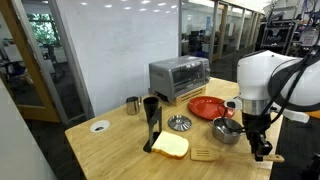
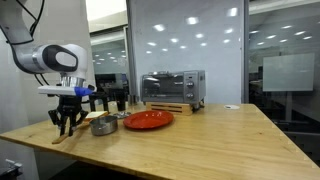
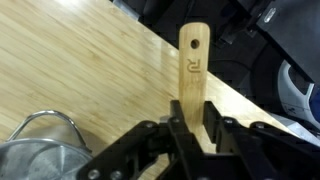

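A flat wooden utensil, probably a spatula (image 3: 194,72), is held by my gripper, which is shut around its handle. The rounded handle end with a small engraved mark points up the wrist view. On the other side, the utensil's pale wide end (image 1: 205,155) shows left of the gripper (image 1: 262,150) in exterior view 1, close to the tabletop beside the bread. Whether it touches the table, I cannot tell. From the side, the gripper (image 2: 66,130) hangs low near the table's edge.
A metal pot (image 1: 227,131) stands close behind the gripper, with a red plate (image 1: 207,107) beyond it. Bread (image 1: 171,146), a black cup-like holder (image 1: 152,112), a metal lid (image 1: 179,123) and a toaster oven (image 1: 180,78) are farther left and back. The table's front left is clear.
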